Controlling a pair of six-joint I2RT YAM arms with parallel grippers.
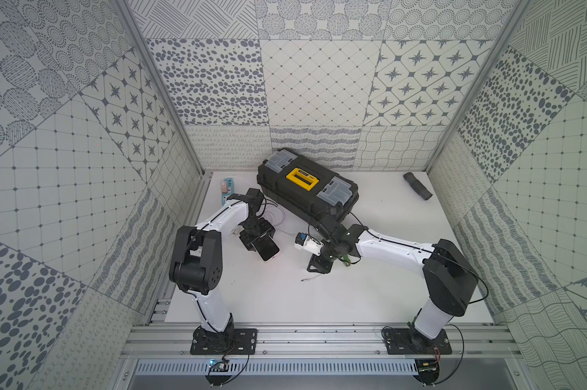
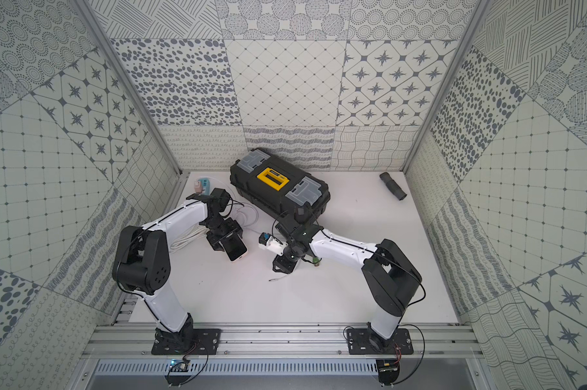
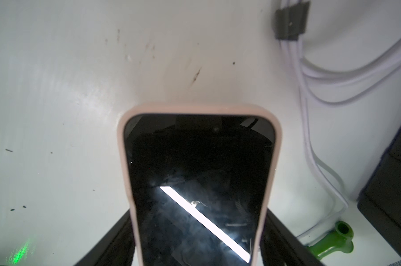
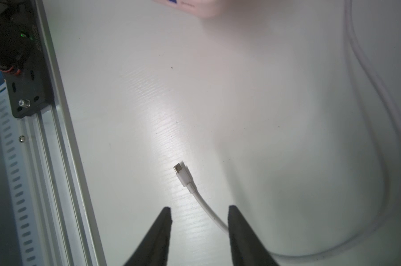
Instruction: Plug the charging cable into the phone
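The phone (image 3: 200, 150), in a pink case with a dark screen, reaches out beyond my left gripper. Its fingers (image 3: 113, 243) press along both long sides of the case. In the top left view the phone (image 1: 266, 249) points toward the middle front of the table. The white charging cable's metal-tipped plug (image 4: 181, 173) lies on the table in the right wrist view, its cord curving away to the right. My right gripper hovers over that cord with its fingers apart, just behind the plug, and nothing is gripped between them.
A black toolbox (image 1: 306, 185) with a yellow handle stands at the back. A power strip (image 1: 227, 188) is at the back left. Bundled white cable with a dark tie (image 3: 291, 20) and a green object (image 3: 335, 241) lie near the phone. The table's front is clear.
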